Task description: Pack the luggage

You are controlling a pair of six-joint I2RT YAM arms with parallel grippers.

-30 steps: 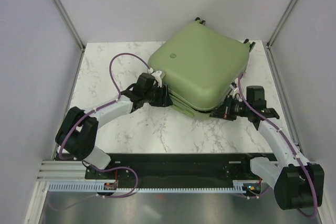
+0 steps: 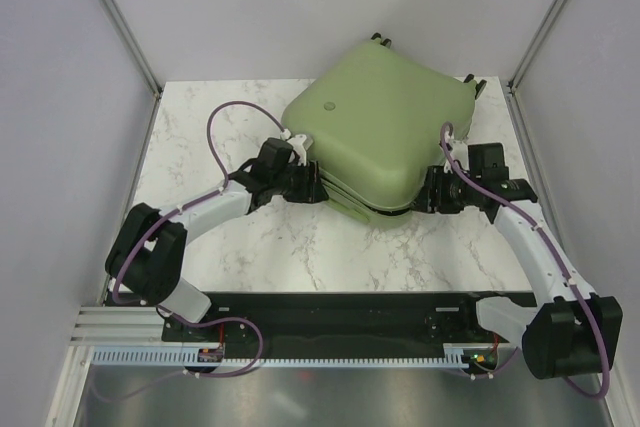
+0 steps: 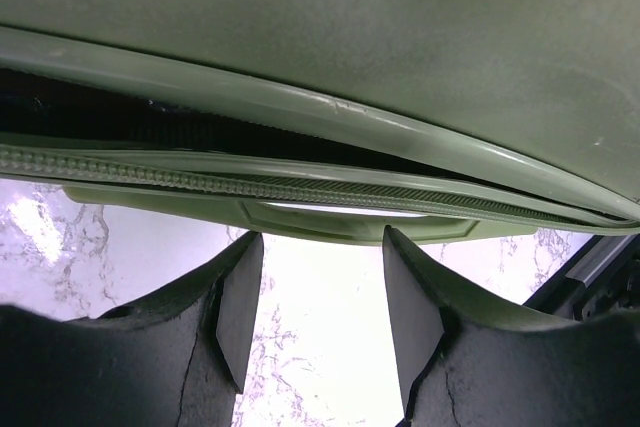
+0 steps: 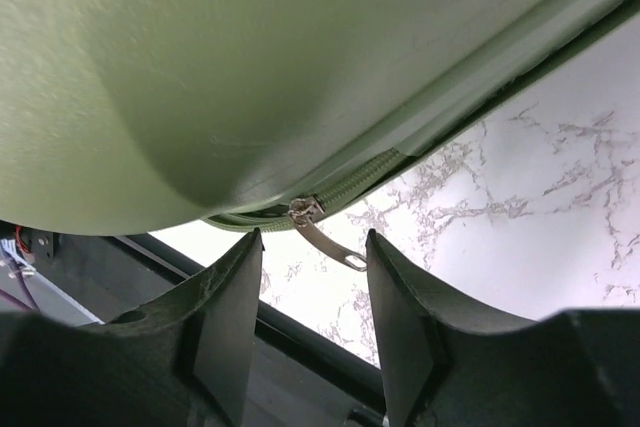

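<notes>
A closed-topped green suitcase (image 2: 380,117) lies angled on the marble table (image 2: 210,257). At its front left my left gripper (image 2: 308,182) stands open beside the zip; in the left wrist view the carry handle (image 3: 170,203) and zip track (image 3: 130,172) run just beyond the fingertips, with a dark gap along the lid edge. My right gripper (image 2: 435,192) is open at the front right corner. In the right wrist view a zipper slider (image 4: 306,211) with a long metal pull (image 4: 330,245) hangs between and just beyond the fingertips.
The table is bare to the left and in front of the suitcase. Its dark front edge (image 2: 340,305) runs below both arms. Grey walls surround the sides and back.
My right gripper and arm have shifted back and to the right along the suitcase's right corner. The left arm and the suitcase look unchanged.
</notes>
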